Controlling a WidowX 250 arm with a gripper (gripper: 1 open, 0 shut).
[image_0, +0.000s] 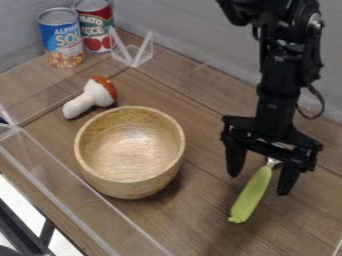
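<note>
My black gripper (259, 170) hangs over the right of the wooden table, its two fingers spread wide on either side of the upper end of a pale green, elongated object (249, 197) lying on the wood, with a whitish tip partly hidden under the gripper. Whether the fingers touch it I cannot tell, but they are not closed on it. A wide tan bowl (130, 150) sits left of the gripper.
A white piece with a red-orange top (88, 98) lies behind the bowl. Two cans (62, 38) and a clear wire-like holder (132, 50) stand at the back left against the walls. The middle back is clear.
</note>
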